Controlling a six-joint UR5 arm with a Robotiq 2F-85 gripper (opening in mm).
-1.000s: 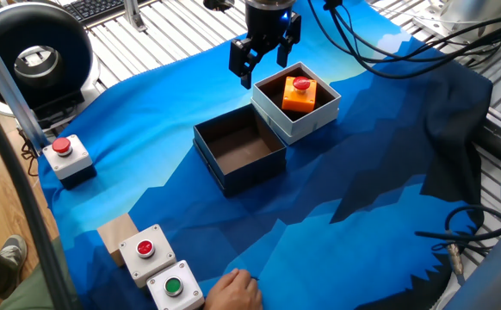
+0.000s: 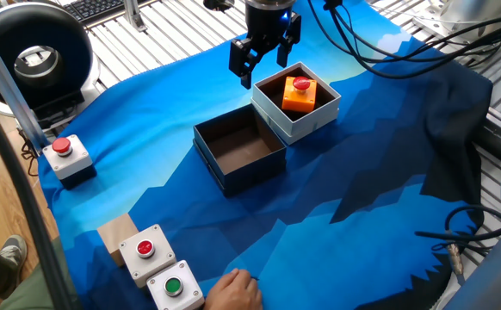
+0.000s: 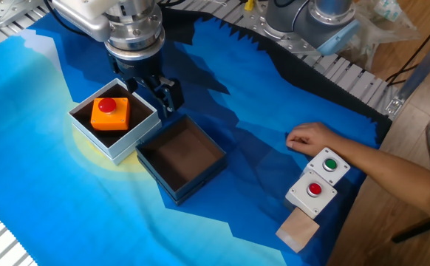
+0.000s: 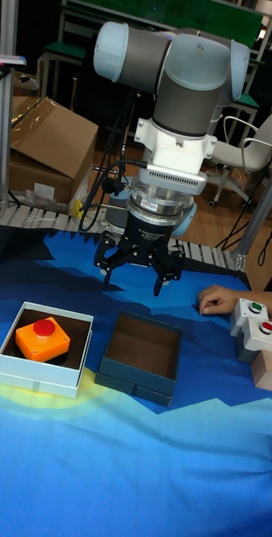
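Observation:
An orange block with a red push button (image 2: 299, 95) sits inside the light grey box (image 2: 299, 132). Right beside that box stands the dark box (image 2: 256, 168), open at the top and empty. My gripper (image 2: 264, 74) hangs in the air above the boxes, its two black fingers spread apart with nothing between them. In the third exterior view the gripper (image 4: 133, 292) shows clearly open, pointing down. The orange block (image 4: 43, 339) lies to its left and lower in that view.
White button boxes, one with a red button (image 2: 145, 249) and one with a green button (image 2: 174, 286), stand by a wooden block (image 2: 117, 237). A person's hand (image 2: 234, 291) rests beside them. Another red-button box (image 2: 66, 158) is at the far left. Much of the blue cloth is clear.

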